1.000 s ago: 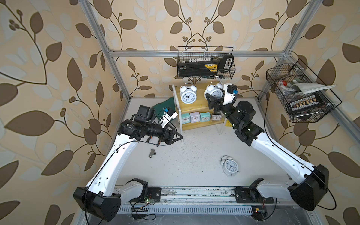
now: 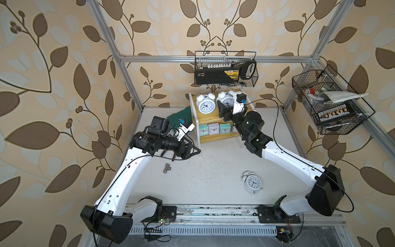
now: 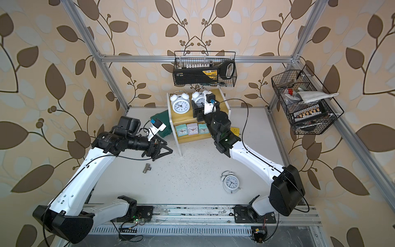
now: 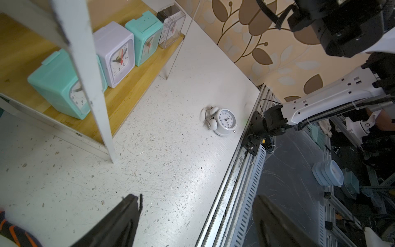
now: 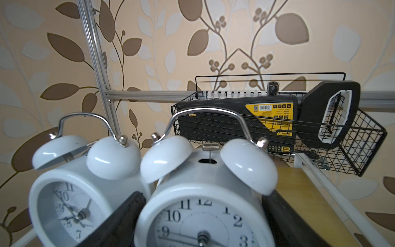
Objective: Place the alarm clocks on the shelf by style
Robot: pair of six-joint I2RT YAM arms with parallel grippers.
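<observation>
Two white twin-bell clocks stand on the shelf's upper board (image 2: 218,115): the left one (image 2: 206,105) and the right one (image 5: 203,214). My right gripper has its open fingers on either side of the right clock. Square mint and lilac clocks (image 4: 113,57) and a clear-cased clock (image 4: 172,25) line the lower board. Another white bell clock (image 2: 253,182) lies on the table at front right. My left gripper hangs left of the shelf's front, fingers apart with nothing between them.
Wire baskets with tools hang on the back rail (image 2: 225,70) and right rail (image 2: 321,111). A small metal fitting (image 2: 167,168) and a green cloth (image 3: 162,119) lie at the left. The middle of the table is clear.
My right arm and gripper have moved left along the upper board, and the right clock has shifted left, closer to the other clock. The left arm looks still.
</observation>
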